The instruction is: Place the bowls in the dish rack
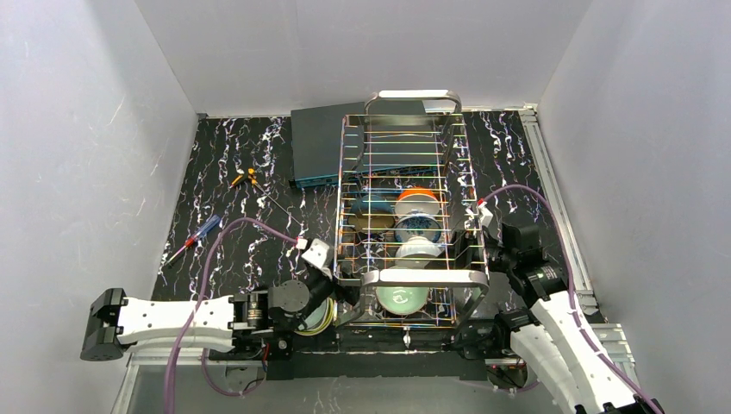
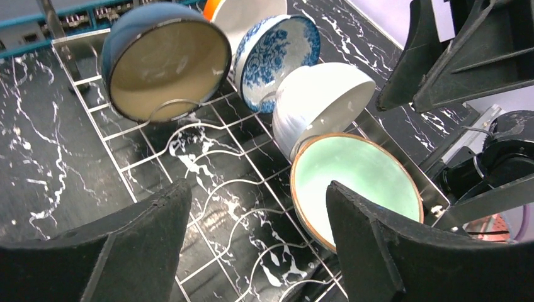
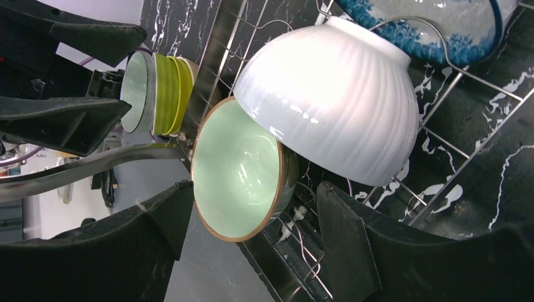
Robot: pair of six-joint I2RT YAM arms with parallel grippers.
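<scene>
Bowls lie in the wire dish rack [image 1: 405, 116]: orange [image 1: 417, 193], blue-tan [image 2: 170, 69], blue-patterned [image 2: 277, 53], white [image 3: 327, 100] and green [image 3: 236, 176]. More nested bowls [image 3: 167, 94], yellow ones among them, sit outside the rack's front left, under my left arm. My left gripper is open above the front left of the rack, facing the green bowl, nothing between its fingers. My right gripper is open over the rack's right side, its fingers either side of the green bowl in its view, holding nothing.
A dark flat box [image 1: 315, 138] lies behind the rack. Screwdrivers [image 1: 203, 230] and pliers [image 1: 246, 177] lie on the left of the marble top. Walls enclose three sides. The rack's upper tier is empty.
</scene>
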